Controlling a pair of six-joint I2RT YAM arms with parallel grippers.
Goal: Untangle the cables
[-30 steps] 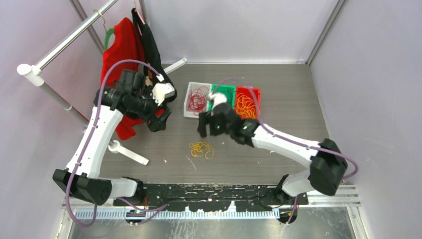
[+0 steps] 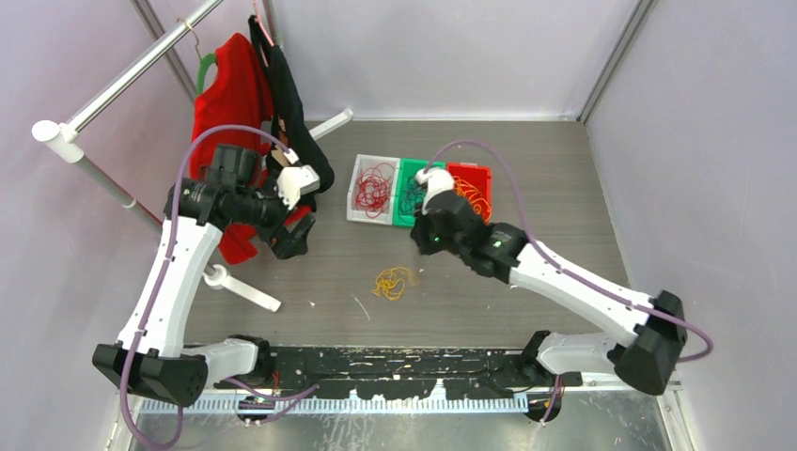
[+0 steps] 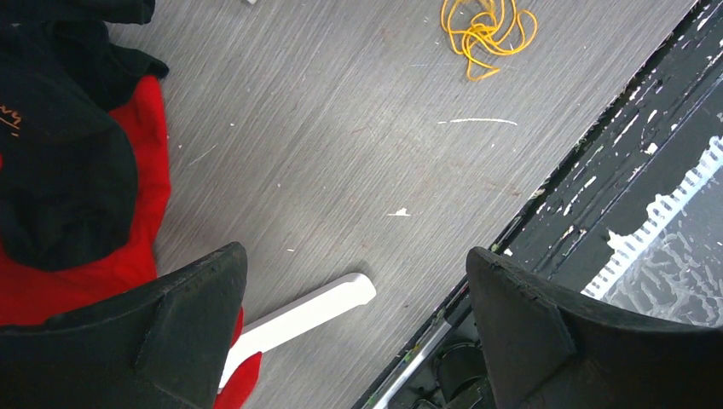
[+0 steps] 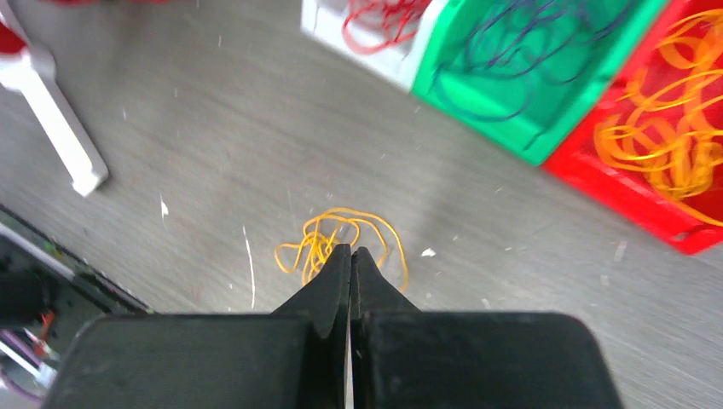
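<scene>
A loose tangle of yellow cable [image 2: 387,285] lies on the grey floor in front of the bins; the left wrist view has the yellow cable [image 3: 490,36] near its top edge. My right gripper [image 2: 428,249] is up and to the right of it, blurred in the top view. In the right wrist view its fingertips [image 4: 342,254] meet with nothing between them, and the yellow cable [image 4: 312,247] shows beyond and outside them. Over on the left, my left gripper is wide open and empty, beside the hanging clothes.
White [image 4: 407,70], green [image 4: 535,153] and red bins [image 4: 692,234] stand side by side, holding red, dark and orange cables. A clothes rack with a red garment [image 2: 226,89] and a white foot [image 2: 249,289] occupies the left. Floor at the right is clear.
My right gripper was open, and is now shut and further right. As its fingers closed, they missed the yellow cable on the grey floor. The yellow cable has shifted slightly right and changed shape. The left arm has barely moved.
</scene>
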